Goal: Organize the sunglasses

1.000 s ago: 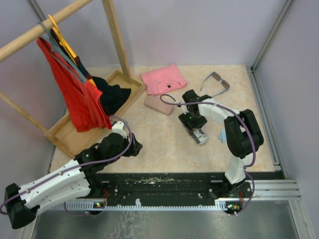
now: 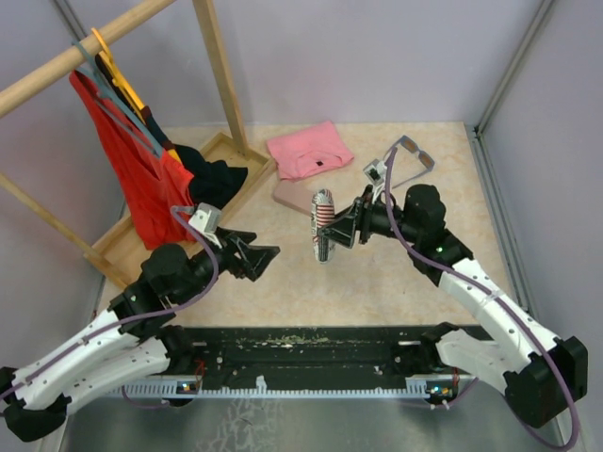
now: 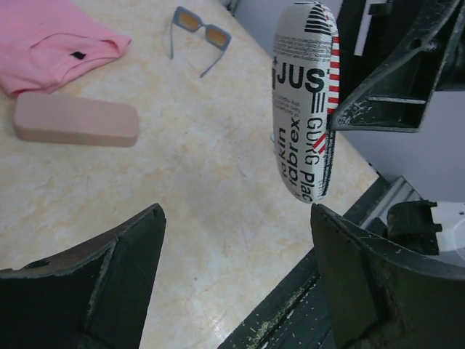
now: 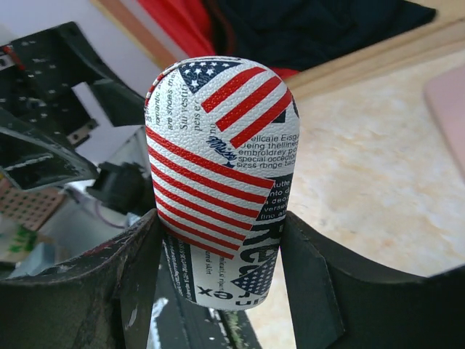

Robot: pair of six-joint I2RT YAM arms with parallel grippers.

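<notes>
The sunglasses [image 2: 415, 153], with grey frames and brownish lenses, lie unfolded at the back right of the table; the left wrist view shows them [image 3: 201, 26] too. Raised above the table, a newspaper-and-flag-print case [image 2: 322, 209] stands upright and closed, its lower part between the fingers of my right gripper. My left gripper [image 2: 265, 252] is to the left of this case, its fingers apart and empty. A second case [image 3: 76, 120], plain pinkish-brown, rests on the table near the pink shirt.
A folded pink shirt [image 2: 309, 151] lies at the back. On the left stands a wooden rack [image 2: 221, 75] with red and black clothes hanging from it. Bare tabletop [image 2: 283, 301] extends across the front middle.
The printed case was lying on the table under my right gripper; it has been lifted, turned upright and carried left. My left gripper has opened and shifted slightly right.
</notes>
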